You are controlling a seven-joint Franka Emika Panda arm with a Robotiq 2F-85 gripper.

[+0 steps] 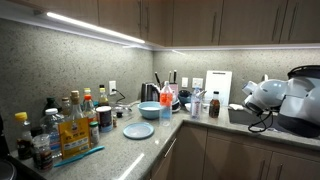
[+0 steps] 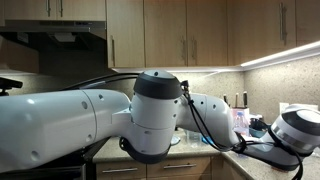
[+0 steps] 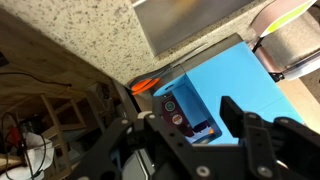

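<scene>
Along the bottom of the wrist view my gripper stands open, its dark fingers apart. Beneath and past the fingers lies a flat blue piece [image 3: 238, 82], with a small dark patterned patch [image 3: 183, 112] showing between them. Orange handles [image 3: 146, 86], like those of scissors, lie beside the blue piece. In exterior view 1 the white arm [image 1: 296, 104] is at the right end of the counter; the gripper's fingertips are not distinguishable there. The arm [image 2: 160, 112] spans exterior view 2.
Several bottles [image 1: 75, 128] crowd the left counter near a blue plate [image 1: 138, 130] and a blue bowl [image 1: 151, 110]. A dark bottle [image 1: 214, 105] and a white board [image 1: 218, 85] stand at the back. Bare counter [image 1: 120, 158] shows at the front.
</scene>
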